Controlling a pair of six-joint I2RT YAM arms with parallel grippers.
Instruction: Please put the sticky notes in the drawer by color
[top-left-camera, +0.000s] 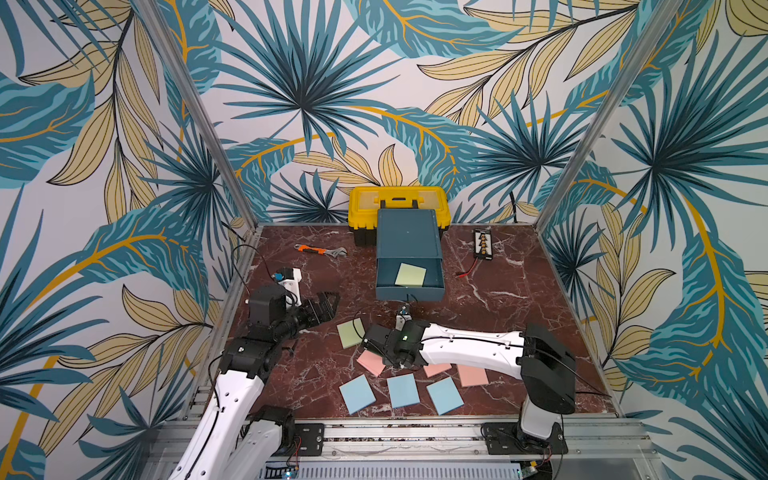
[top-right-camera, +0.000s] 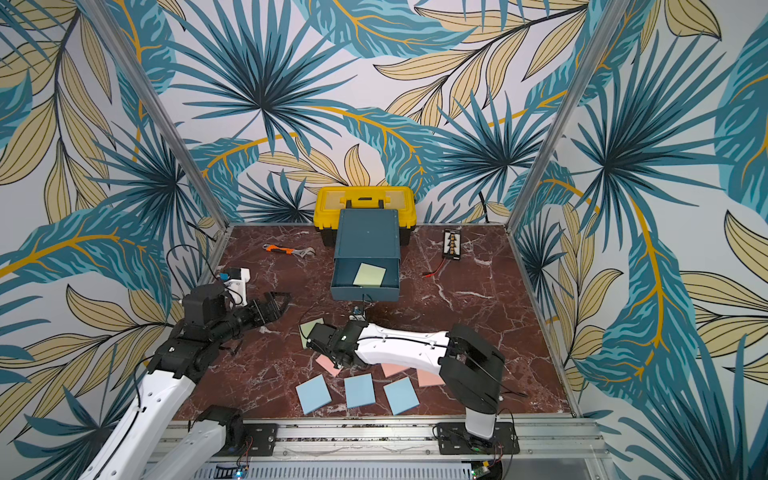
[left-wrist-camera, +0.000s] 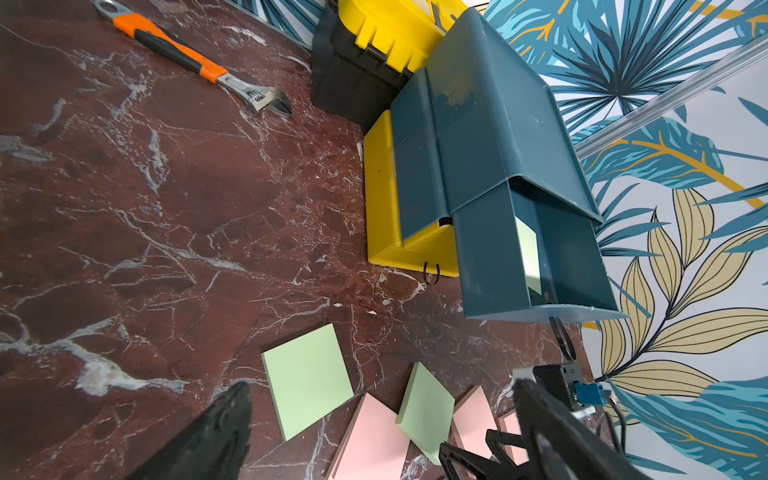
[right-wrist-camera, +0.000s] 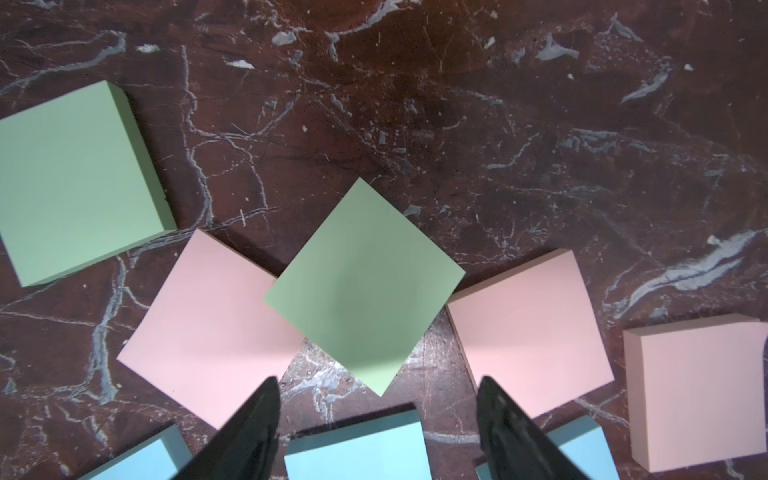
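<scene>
The blue drawer (top-left-camera: 392, 293) is pulled out toward me, with a pale yellow-green sticky note pad (top-left-camera: 411, 275) lying inside it. Two green pads are on the table: one at the left (right-wrist-camera: 76, 180), the other (right-wrist-camera: 364, 284) overlapping a pink pad (right-wrist-camera: 212, 328) at its corner. My right gripper hovers above this second green pad, fingers apart on either side of its near corner, gripping nothing. From the top views the right arm hides that pad. My left gripper (top-left-camera: 328, 305) stands open and empty over the left of the table.
More pink pads (right-wrist-camera: 528, 332) (top-left-camera: 472, 375) lie to the right, and a row of blue pads (top-left-camera: 403, 390) along the front. Behind the drawer is a yellow toolbox (top-left-camera: 360, 209). A wrench (top-left-camera: 320, 250) and a boxed bit set (top-left-camera: 482, 244) flank it. Between the wrench and the pads, the table's left is clear.
</scene>
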